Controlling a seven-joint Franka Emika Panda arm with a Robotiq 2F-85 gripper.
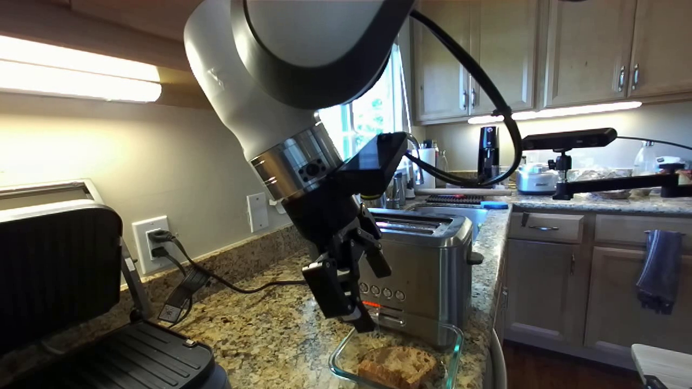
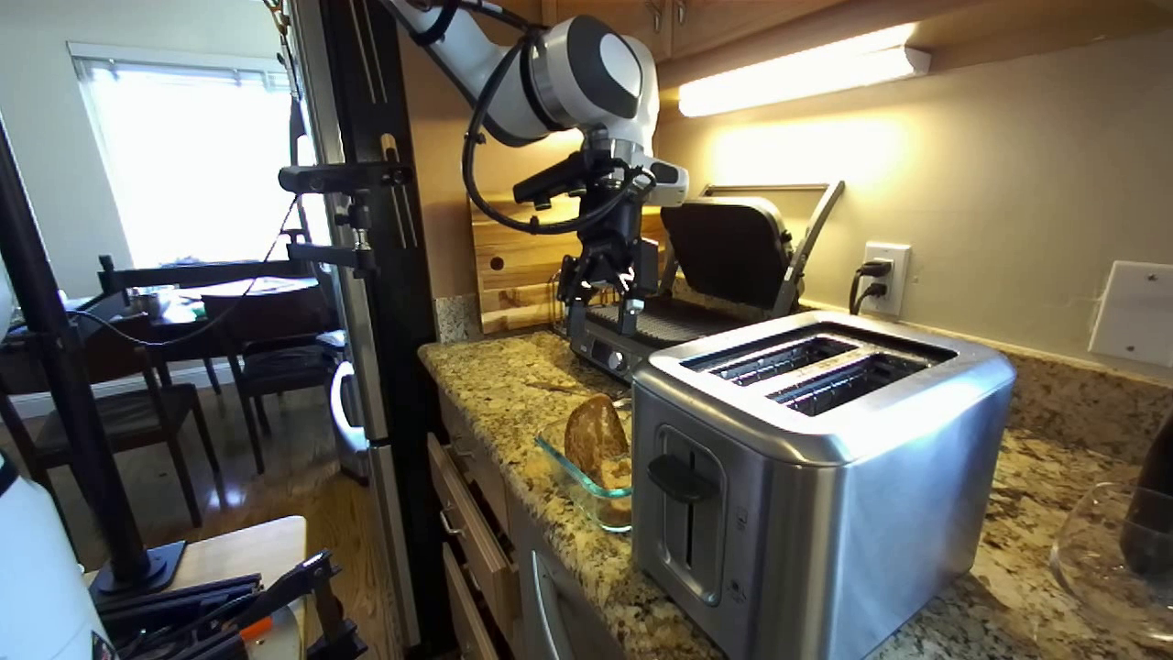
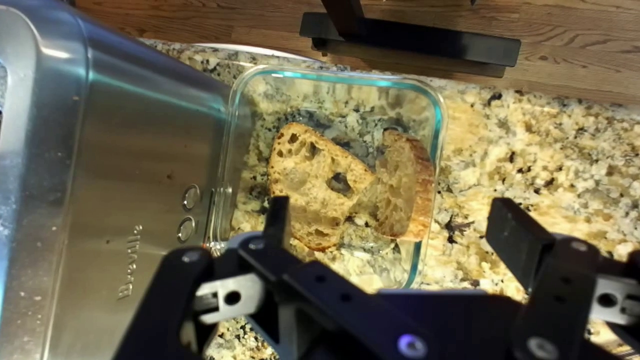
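Two pieces of bread lie in a clear glass dish with a teal rim (image 3: 441, 120). In the wrist view one slice (image 3: 312, 180) rests flat-looking near the toaster side, and the other slice (image 3: 411, 186) leans against the far-right wall. A bread slice (image 2: 595, 438) stands up above the rim in exterior view 2. My gripper hangs above the dish with its fingers wide apart and nothing between them. From exterior view 1 the gripper (image 1: 373, 292) shows in front of the toaster, clear of the bread (image 1: 399, 365).
A steel toaster (image 2: 814, 473) stands right beside the dish, its slots empty. An open grill press (image 1: 130, 353) sits on the other side. Past the dish the counter drops off to the wooden floor (image 3: 570, 60). A cable (image 1: 259, 288) crosses the counter by the wall.
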